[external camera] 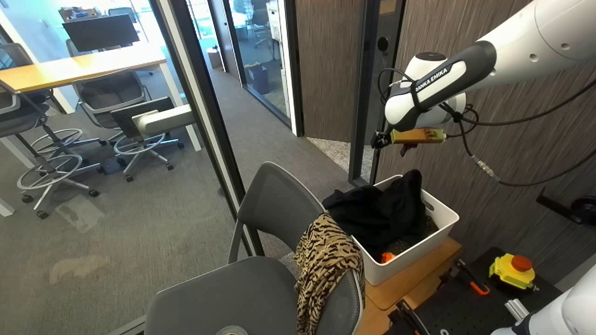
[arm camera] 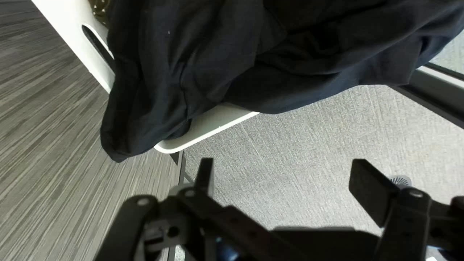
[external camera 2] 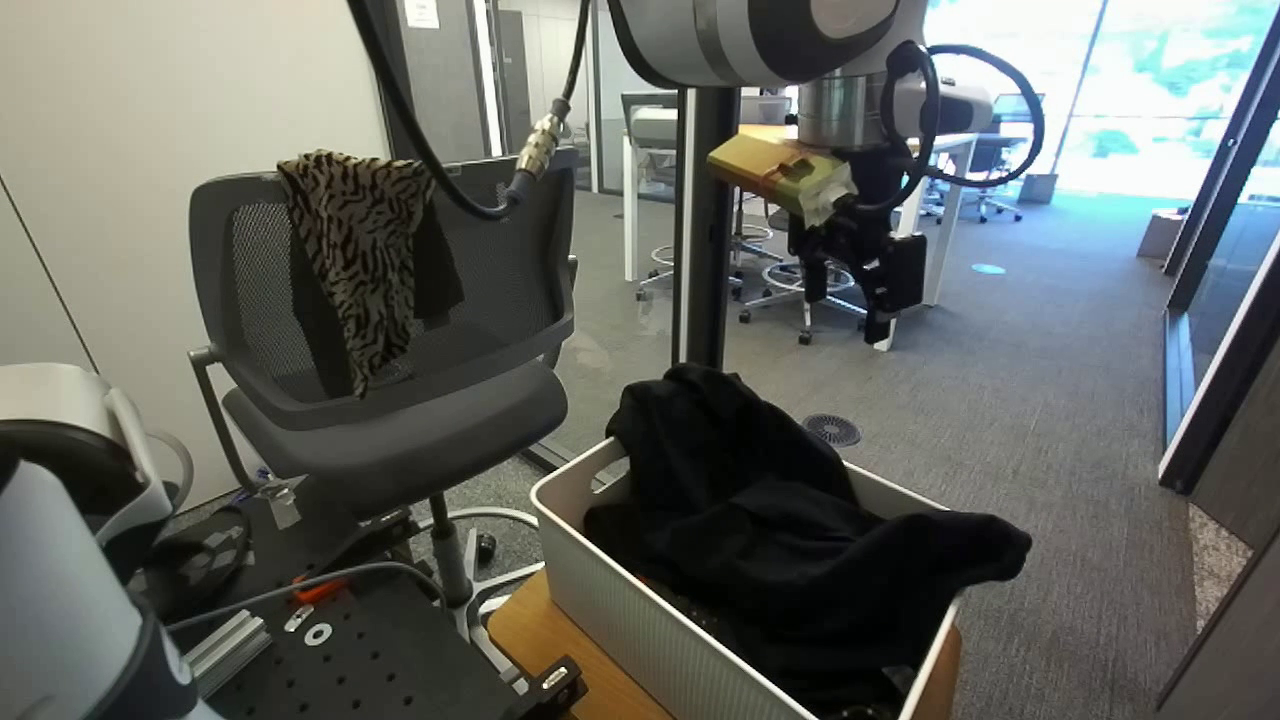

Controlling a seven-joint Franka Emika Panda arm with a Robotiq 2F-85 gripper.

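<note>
A black cloth (external camera: 385,215) lies heaped in a white bin (external camera: 410,256), part of it draped over the rim. In exterior view 2 the same cloth (external camera 2: 768,528) fills most of the bin (external camera 2: 672,642). My gripper (external camera 2: 849,310) hangs beyond the bin's far side, clear of the cloth. In the wrist view my gripper is open, its fingers (arm camera: 205,176) wide apart with only carpet visible between them. The cloth (arm camera: 217,56) and the bin's rim (arm camera: 208,135) appear beyond the fingertips, not touching them.
A grey chair (external camera: 223,296) with a tiger-print cloth (external camera: 327,262) over its back stands beside the bin. The bin rests on a wooden surface (external camera: 433,262). A wood-grain wall (external camera: 503,184) rises close by, and a red-topped yellow button box (external camera: 511,271) sits on the black table.
</note>
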